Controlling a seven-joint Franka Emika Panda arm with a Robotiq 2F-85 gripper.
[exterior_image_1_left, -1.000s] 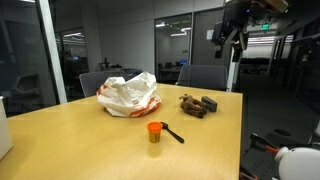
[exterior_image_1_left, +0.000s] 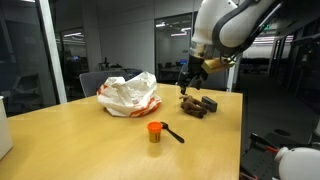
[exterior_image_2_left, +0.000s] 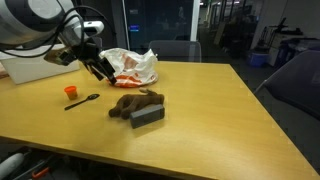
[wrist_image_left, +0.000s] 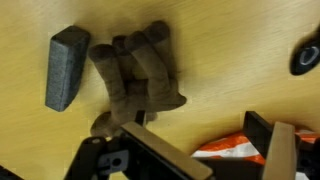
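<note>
Over the table, my gripper (exterior_image_1_left: 194, 82) hangs open, its fingers spread and nothing between them. A brown plush toy (exterior_image_2_left: 137, 103) lies on the table below it, apart from the fingers; the wrist view shows the toy's limbs (wrist_image_left: 145, 75) stretched out. Close beside the toy rests a dark grey block (wrist_image_left: 67, 68), also visible in exterior view 2 as a long grey box (exterior_image_2_left: 148, 117). A black spoon-like utensil (exterior_image_1_left: 173, 134) and an orange cup (exterior_image_1_left: 154, 132) are nearer exterior view 1's camera.
A white and orange plastic bag (exterior_image_1_left: 130, 96) sits crumpled toward the table's back. Much of the wooden table (exterior_image_2_left: 215, 105) is bare, including the wide stretch on exterior view 2's right. Chairs stand beyond the edge.
My gripper has come down and to the left in exterior view 1, from high above the table to nearer the plush toy. The objects on the table have stayed put.
</note>
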